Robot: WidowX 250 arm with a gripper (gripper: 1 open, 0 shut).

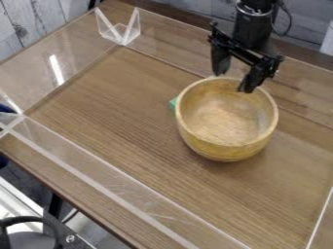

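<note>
A black robot arm reaches in from the top, and its gripper (235, 74) is open above the back rim of a large yellow bowl (227, 141). No object shows between its fingers. The bowl looks empty inside. A small green item (173, 104) peeks out at the bowl's left side, mostly hidden by it.
A clear plastic piece (119, 24) sits at the back left of the wooden table (92, 117). The left and front of the table are largely bare. Dark cables and equipment lie beyond the lower left edge.
</note>
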